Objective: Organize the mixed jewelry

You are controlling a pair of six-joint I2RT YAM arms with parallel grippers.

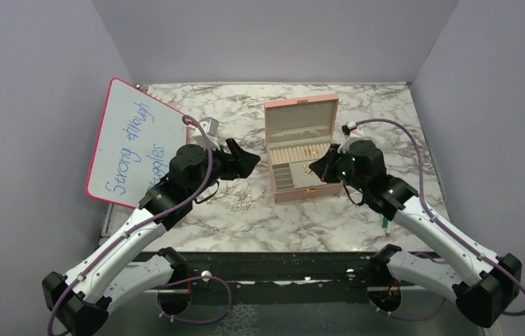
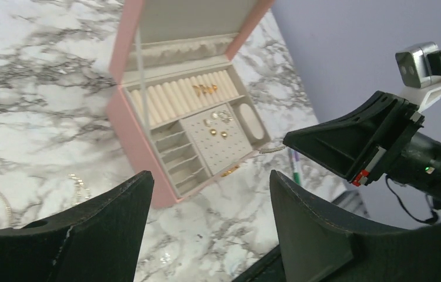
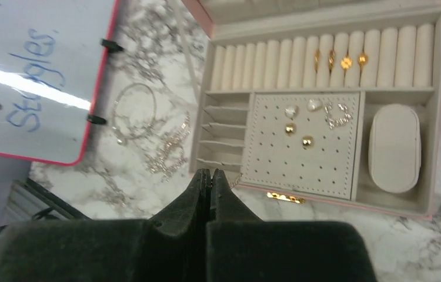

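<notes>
An open pink jewelry box point(image 1: 305, 195) has ring rolls holding gold rings point(image 3: 346, 62), a dotted pad point(image 3: 294, 161) with studs and silver pieces, and narrow divided slots. My right gripper is shut, over the box's front, a thin chain point(image 2: 272, 150) hanging at its tips in the left wrist view. My left gripper stands open left of the box, nothing between its fingers. Silver chains point(image 3: 168, 155) and a hoop point(image 3: 118, 103) lie on the table left of the box.
A whiteboard point(image 1: 134, 143) lies at the left. Pens point(image 1: 386, 226) lie front right of the box. The marble table point(image 1: 288, 231) is clear in front of the box; grey walls bound it.
</notes>
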